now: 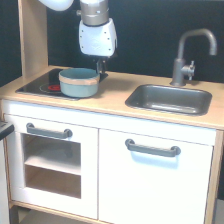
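A blue-grey pot (79,86) with a brownish inside sits on the black stove top (40,86) at the left of the toy kitchen. My gripper (101,71) comes down from above, its white hand (98,38) over the pot's right rear side. Its dark fingers reach down close to the pot's rim. They are too small in the view to show whether they touch the pot or how far apart they stand.
To the right is a grey sink (170,98) with a tall grey faucet (184,62). Bare wooden counter (118,91) lies between stove and sink. Below are an oven door (52,160) with a window and a white cabinet door (153,180), each with a dark handle.
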